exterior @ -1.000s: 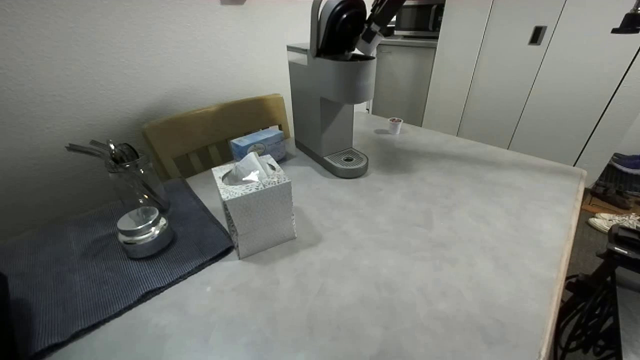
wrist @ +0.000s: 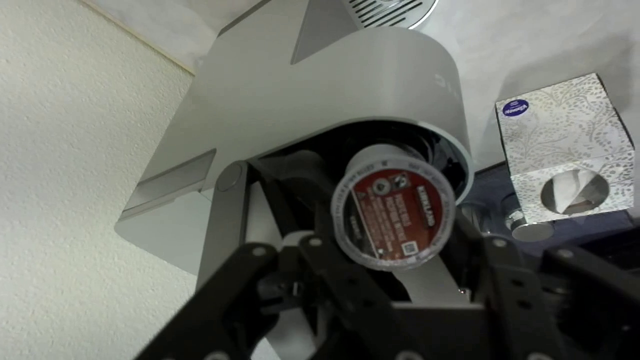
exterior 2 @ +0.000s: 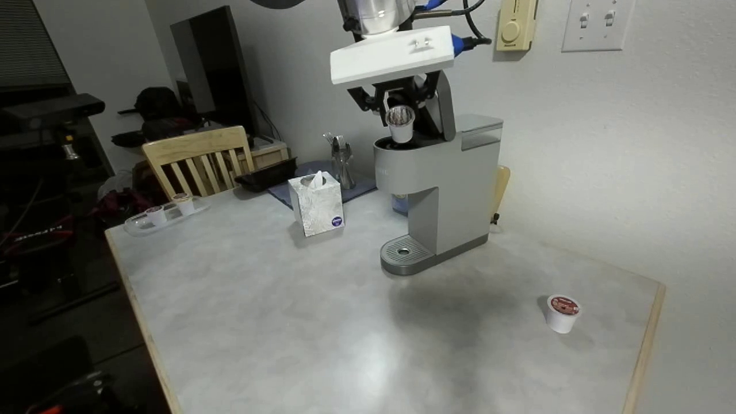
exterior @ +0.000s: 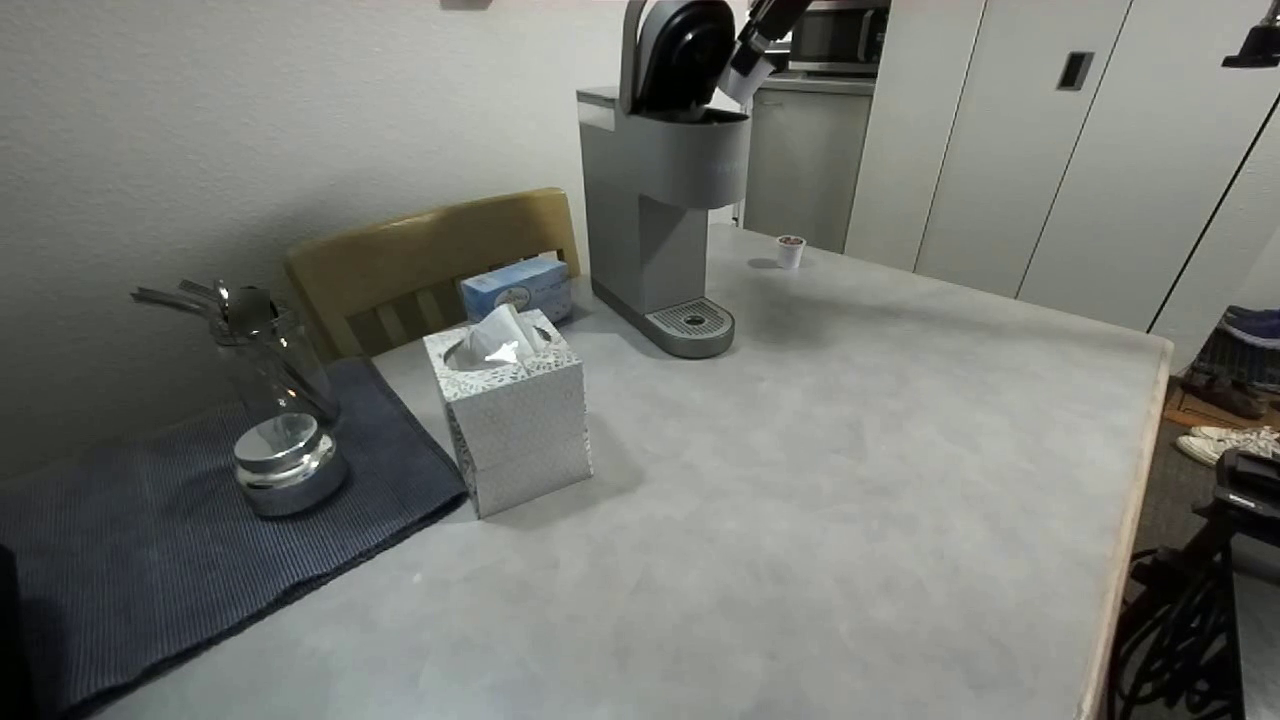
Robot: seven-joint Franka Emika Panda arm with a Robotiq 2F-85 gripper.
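A coffee pod with a red-labelled lid is between the fingers of my gripper, which is shut on it. In the second exterior view the pod hangs tilted just over the open top of the grey coffee maker, whose lid is raised. From the wrist, the pod's narrow end points toward the dark opening of the machine; how far it overlaps the cavity is hard to judge. The first exterior view has the white pod at the upper rim of the machine, with black fingers on it.
A second pod stands alone on the table, right of the machine. A tissue box sits left of it. On the far left edge lies a clear tray with two pods. The table's middle is free.
The gripper and its pod have shifted very slightly to the right in the first exterior view. The coffee maker has barely moved, its tray edge shifting a hair.
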